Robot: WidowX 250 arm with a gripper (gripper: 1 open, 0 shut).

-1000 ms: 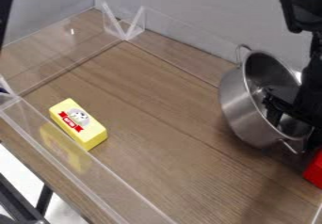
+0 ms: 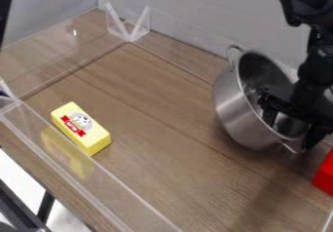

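Note:
A steel pot [image 2: 237, 102] lies tilted on its side on the wooden surface at the right, its opening facing right. My black gripper [image 2: 286, 114] reaches in from the upper right, its lower end inside or at the rim of the pot. Whether its fingers are open or shut on the rim, I cannot tell.
A yellow box [image 2: 81, 128] with a printed label sits at the front left. A red object [image 2: 325, 174] is at the right edge. Clear plastic walls border the surface. The middle of the wood [image 2: 150, 114] is bare.
The gripper and pot have shifted left, and the pot's tilt has altered slightly. The yellow box has not moved.

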